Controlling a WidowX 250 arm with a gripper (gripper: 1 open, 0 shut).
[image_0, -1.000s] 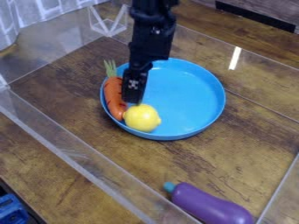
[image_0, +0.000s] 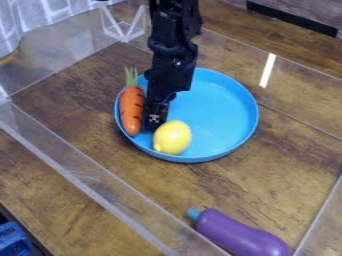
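Observation:
My black gripper (image_0: 154, 106) reaches down from the top into the blue plate (image_0: 227, 120), at its left side beside the orange carrot (image_0: 131, 109) with green top. A yellow lemon (image_0: 173, 137) lies on the plate just below the fingers. I cannot tell whether the fingers are open or closed on anything.
A purple eggplant (image_0: 241, 232) lies on the wooden table (image_0: 80, 180) at the lower right. Clear panels run along the table's edges. A blue object (image_0: 14, 240) shows at the lower left corner.
The arm is now lower than a second ago, at the carrot. The lemon has shifted slightly since a second ago.

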